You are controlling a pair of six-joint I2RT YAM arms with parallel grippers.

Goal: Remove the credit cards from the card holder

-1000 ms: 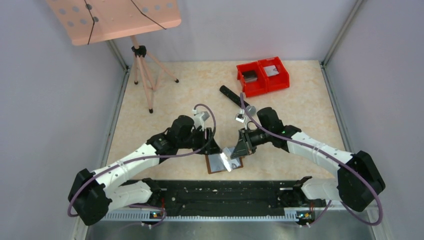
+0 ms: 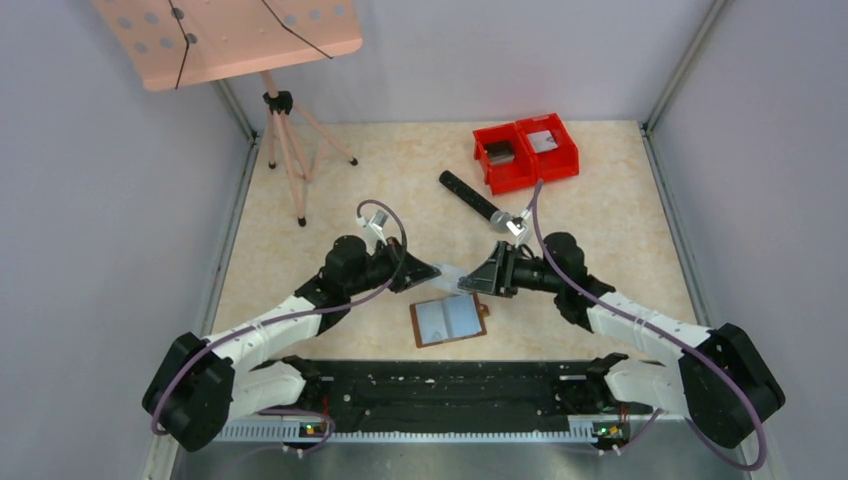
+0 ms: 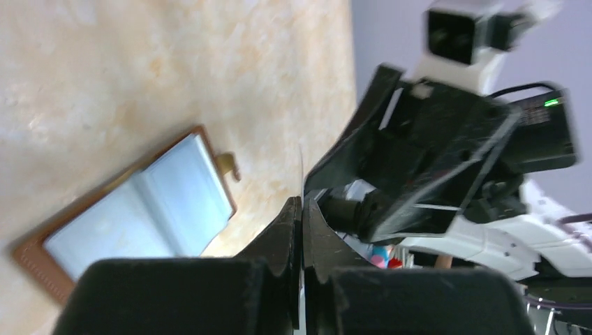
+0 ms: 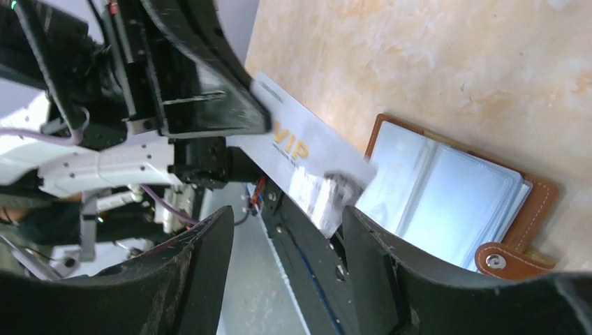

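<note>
My left gripper (image 2: 437,271) is shut on one end of a thin white card (image 4: 297,150) lettered "VIP" in gold, with a shiny patch near its free end. Edge-on, the card shows as a fine line at the left fingertips in the left wrist view. My right gripper stands open close to the card's free end; whether they touch I cannot tell. Below lies the open brown card holder (image 2: 414,320), with clear pale-blue pockets (image 4: 464,202) and a snap strap (image 4: 513,260). How many cards its pockets contain is unclear.
At the back right stand joined red bins (image 2: 514,180); a white card (image 2: 542,141) lies in the right one. A black microphone (image 2: 468,194) rests in front of them. A pink tripod stand (image 2: 290,150) occupies the back left. Table to both sides is free.
Both grippers have shifted back, away from the table's front edge, and the card with them. The card now spans sideways between the grippers instead of slanting over the holder. More of the holder shows.
</note>
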